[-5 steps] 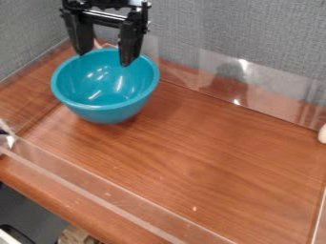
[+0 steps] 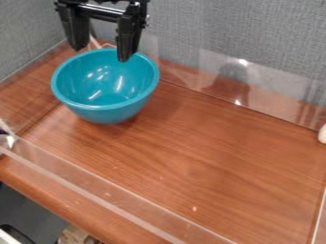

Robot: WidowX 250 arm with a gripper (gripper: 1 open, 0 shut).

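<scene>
A teal plastic bowl (image 2: pixel 105 95) rests on the wooden table at the upper left, empty as far as its visible inside shows. My black gripper (image 2: pixel 102 43) hangs over the back of the bowl, its two fingers spread wide apart and pointing down, with nothing between them.
The wooden table (image 2: pixel 211 162) is bare to the right and front of the bowl. Clear low panels edge it, with a grey textured wall behind. A small white object (image 2: pixel 321 132) is cut off at the right edge.
My gripper has risen slightly over the last second, staying open above the bowl. The bowl is in the same place.
</scene>
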